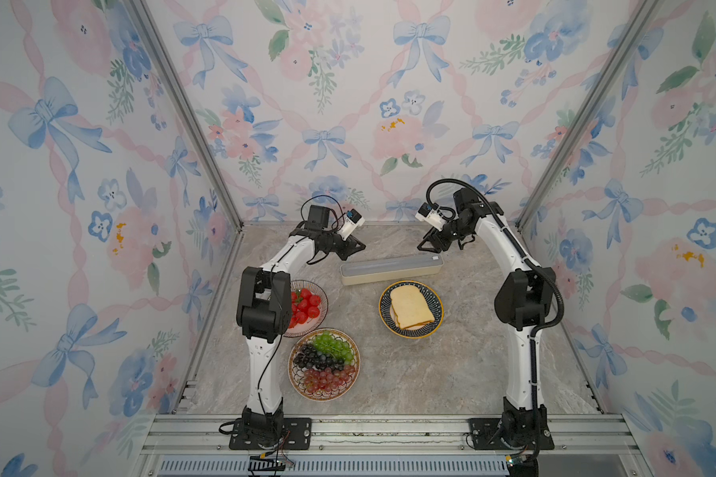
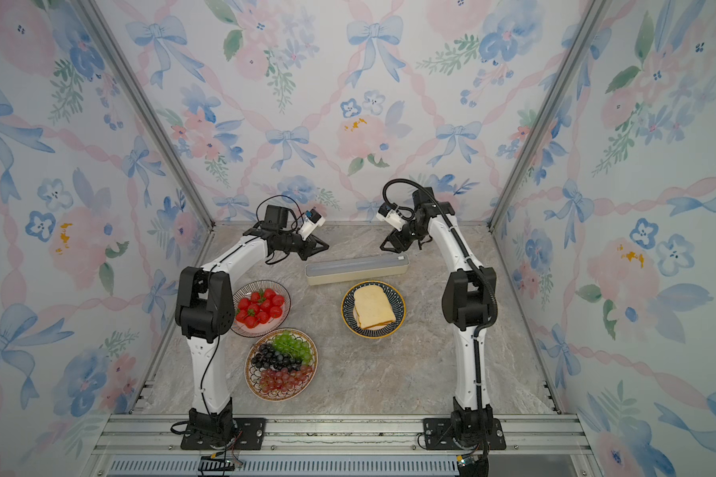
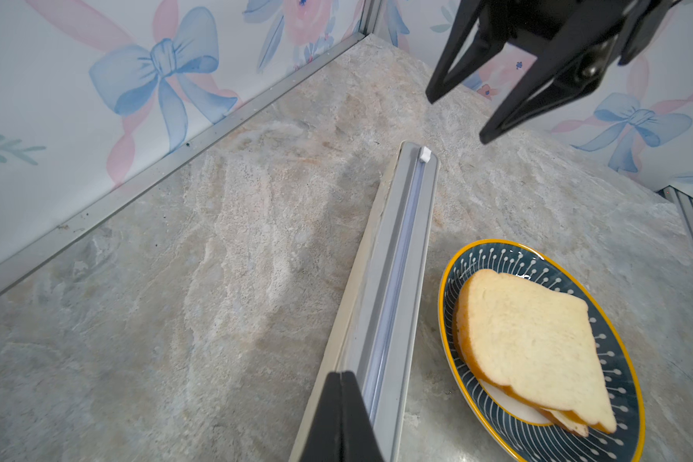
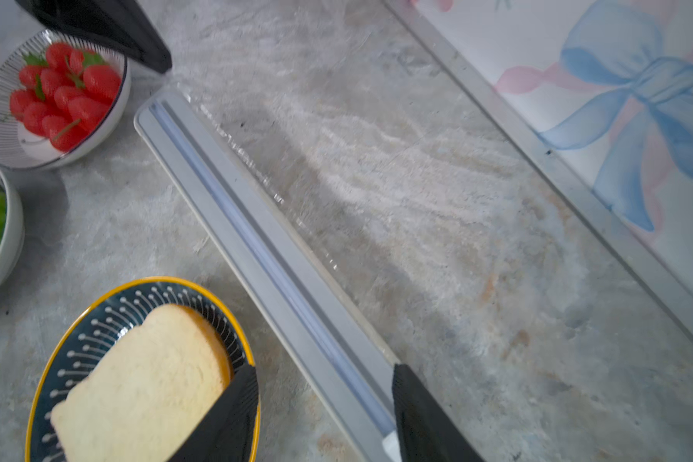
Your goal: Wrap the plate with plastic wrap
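Note:
A dark patterned plate (image 1: 410, 327) with a yellow rim holds a sandwich (image 1: 410, 305). Just behind it lies the long plastic wrap dispenser (image 2: 356, 268), a small white slider (image 3: 425, 154) at its right end. My left gripper is above the dispenser's left end, shut with nothing seen between its fingers. My right gripper hovers over the dispenser's right end near the slider, open and empty.
A bowl of tomatoes stands at left, beside the left arm, with a plate of mixed grapes (image 2: 281, 364) in front. The table is clear at front right and behind the dispenser.

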